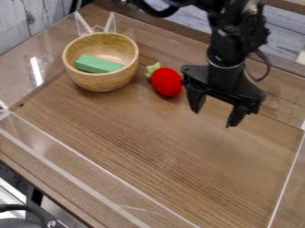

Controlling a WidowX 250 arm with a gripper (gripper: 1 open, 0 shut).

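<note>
The black gripper [217, 105] hangs over the wooden table [143, 169] right of centre, its two fingers spread with nothing visible between them. A red round object [167, 83] with a small green top lies just left of it. A wooden bowl [124, 46] at the upper left holds a light green block [99, 65].
Pale panels line the back right and upper left edges. The front and middle of the table are clear. A dark cable or part shows at the lower left corner.
</note>
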